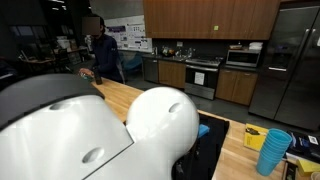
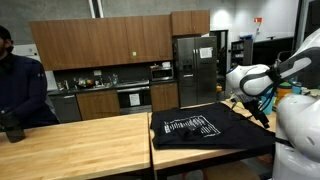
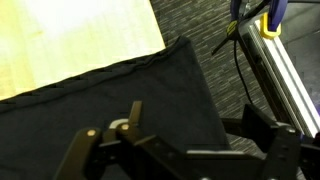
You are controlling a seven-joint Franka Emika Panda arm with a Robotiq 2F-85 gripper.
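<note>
A black cloth or mat (image 3: 190,95) fills much of the wrist view, its corner lying by the pale table edge. It also covers the right part of the wooden table in exterior view 2, where the dark mat (image 2: 225,134) has pale markings or folds. My gripper is open above it, with one dark finger on each side at the bottom of the wrist view and nothing seen held between them. In exterior view 1 the white arm hides the gripper. A small blue object (image 1: 203,130) shows there beside the arm, partly hidden.
Stacked blue cups (image 1: 273,152) stand on the table at the right, near yellow items (image 1: 255,137). Bare wooden table (image 2: 80,146) stretches to the left in exterior view 2. A person (image 2: 22,85) is at the far left. Past the table edge, a metal rail (image 3: 285,75) shows in the wrist view.
</note>
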